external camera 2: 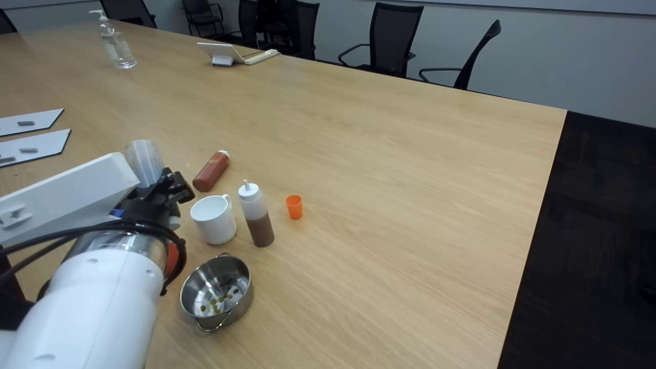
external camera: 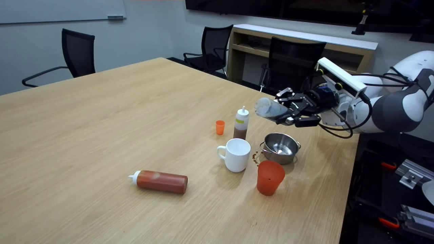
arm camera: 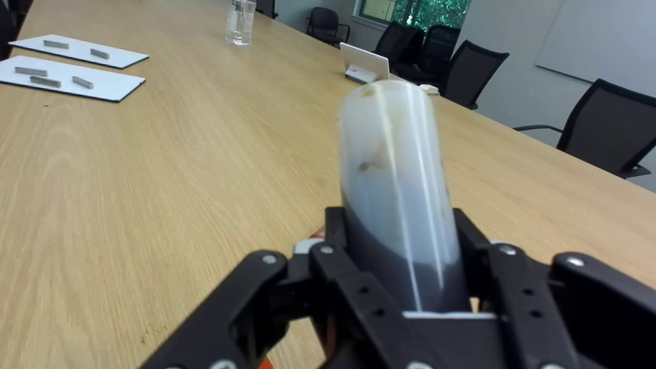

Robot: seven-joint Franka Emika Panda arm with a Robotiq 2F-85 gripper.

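Observation:
My gripper is shut on a translucent white bottle (arm camera: 390, 141), which has brown smears inside. In exterior view 1 the bottle (external camera: 269, 108) is held tilted above the table, its rounded bottom end pointing away from the arm. A steel pot (external camera: 280, 148) with two wire handles stands on the table below the gripper. Small greenish and dark bits lie in the pot (external camera 2: 216, 289) in exterior view 2. The end of the bottle nearest the arm is hidden among the fingers (arm camera: 523, 295).
Near the pot stand a red cup (external camera: 270, 179), a white mug (external camera: 235, 155), a bottle of brown sauce (external camera: 240, 124) and a small orange cup (external camera: 220, 127). A red sauce bottle (external camera: 162, 181) lies on its side. Brown drops (external camera: 255, 158) spot the table.

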